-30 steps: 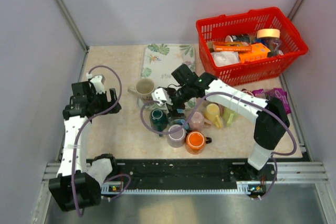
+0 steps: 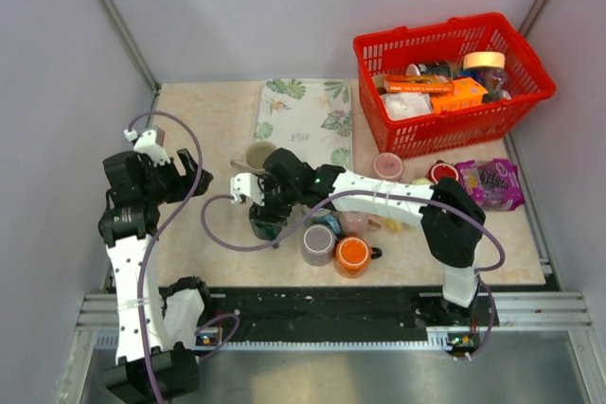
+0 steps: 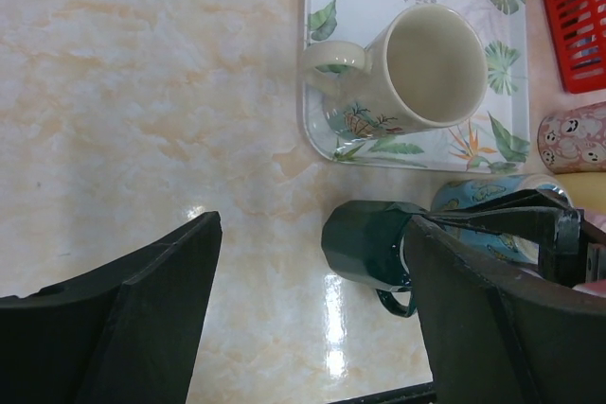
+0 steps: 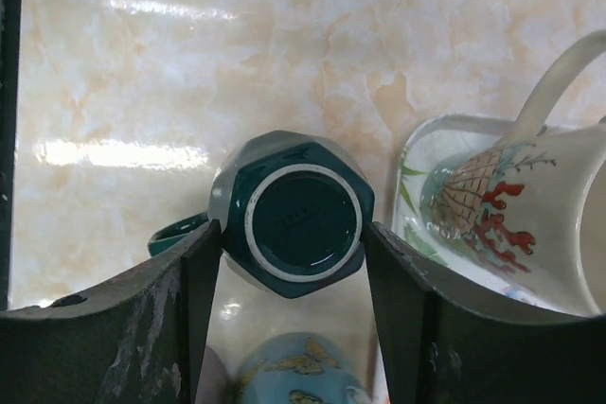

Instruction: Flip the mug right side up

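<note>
A dark green mug [image 4: 301, 224] stands upside down, its round base facing the camera in the right wrist view. My right gripper [image 2: 265, 210] is shut on it from above, with one finger [image 4: 201, 272] at each side of the base end. Its handle points left there; the left wrist view shows the handle low on the mug [image 3: 365, 241]. To the left of the mug, my left gripper [image 2: 196, 169] hangs over bare table, open with nothing between its fingers.
A cream mug [image 2: 257, 156] overlaps the corner of the leaf-patterned tray [image 2: 303, 106]. Close by the green mug stand a grey-lilac mug [image 2: 318, 245], a blue mug [image 4: 301, 371] and an orange mug [image 2: 352, 254]. A red basket [image 2: 454, 130] fills the back right. The left table is clear.
My right gripper has moved left and toward the front, onto the green mug, and has shut on it. My left arm has shifted slightly left.
</note>
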